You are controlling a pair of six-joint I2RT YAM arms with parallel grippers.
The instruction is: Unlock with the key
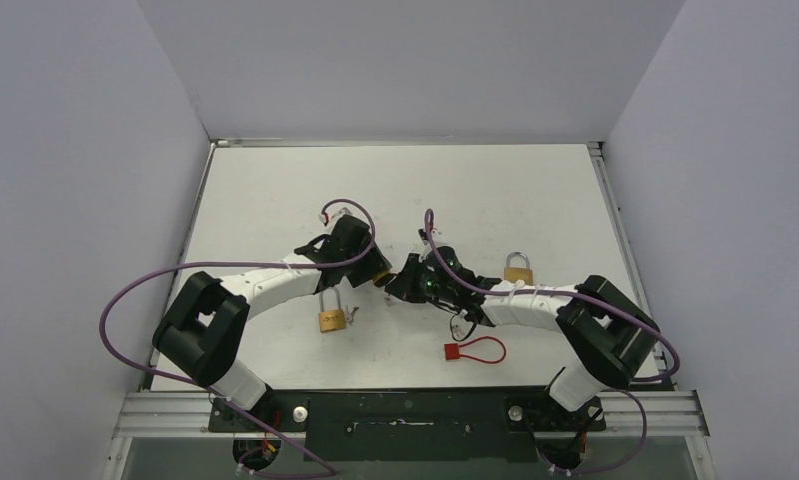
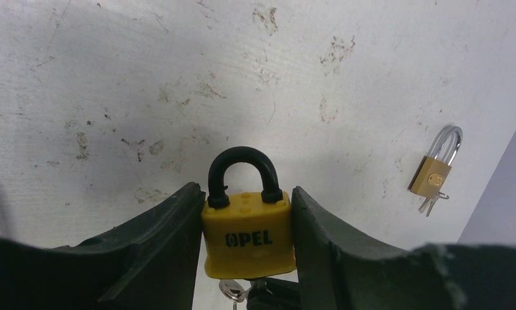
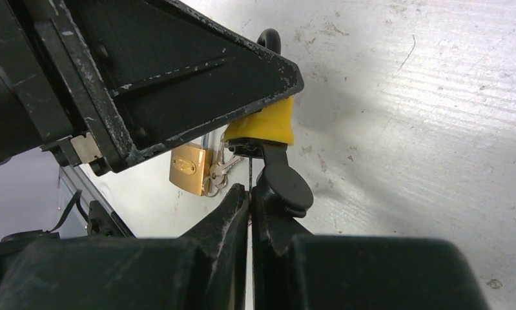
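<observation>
A yellow padlock [image 2: 248, 239] marked OPEL, with a black shackle [image 2: 242, 155], is gripped in my left gripper, which is shut on its sides. Both shackle legs meet the body; whether it is locked I cannot tell. My right gripper is shut at the padlock's underside, around a thin key [image 3: 250, 169] seen edge-on. The padlock's black rounded keyhole cover [image 3: 286, 187] sits beside those fingertips. In the left wrist view a silver key [image 2: 232, 289] hangs below the lock. How deep any key sits is hidden. Top view shows both grippers meeting mid-table.
A brass padlock with keys [image 1: 332, 320] lies near the left arm, another brass padlock [image 1: 518, 270] by the right arm. A red cable lock [image 1: 452, 352] lies in front of the right arm. The rear of the white table [image 1: 405, 180] is clear.
</observation>
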